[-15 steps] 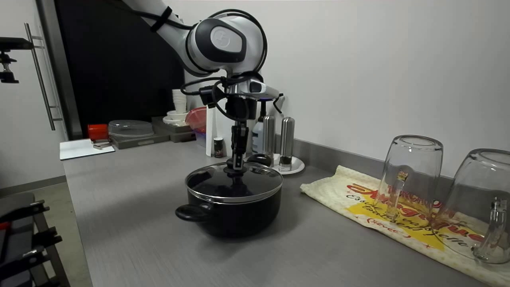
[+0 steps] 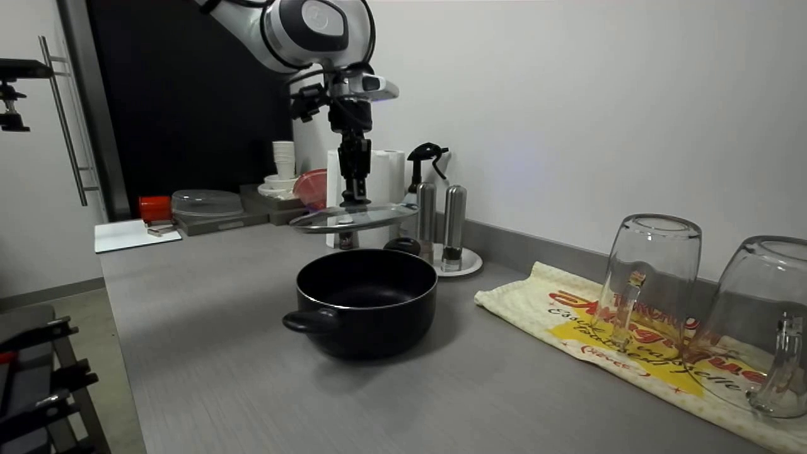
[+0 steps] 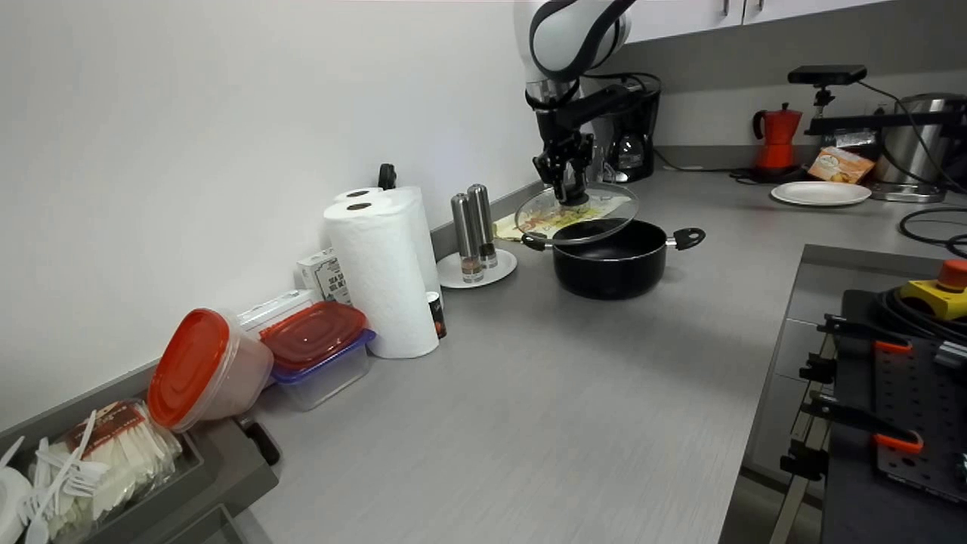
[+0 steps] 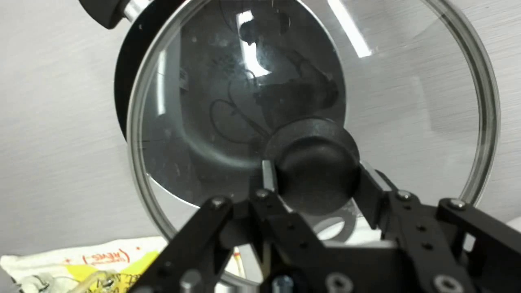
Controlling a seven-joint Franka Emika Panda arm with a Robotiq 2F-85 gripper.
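A clear glass lid (image 2: 378, 217) with a metal rim hangs in the air above and behind the black pot (image 2: 371, 333) in exterior view 1. My gripper (image 2: 354, 198) is shut on the lid's black knob, which shows between the fingers in the wrist view as a round black knob (image 4: 317, 171). The pot stands uncovered on the grey counter, its inside empty as far as it shows. From the other side, the lid (image 3: 580, 227) overlaps the pot (image 3: 609, 272) and tilts slightly. Seen from above, the lid (image 4: 488, 97) lies off-centre from the pot.
Two steel mills (image 2: 454, 227) stand on a small white plate (image 2: 470, 262) near the pot's far handle. Paper towel rolls (image 3: 381, 281) stand along the wall. Upturned glass mugs (image 2: 650, 280) rest on a printed cloth (image 2: 522, 295). Bare counter (image 3: 544, 426) stretches left of the pot in exterior view 1.
The lid has come up off the pot with my gripper and moved back and left in exterior view 1. The pot has shifted slightly, and its inside now shows.
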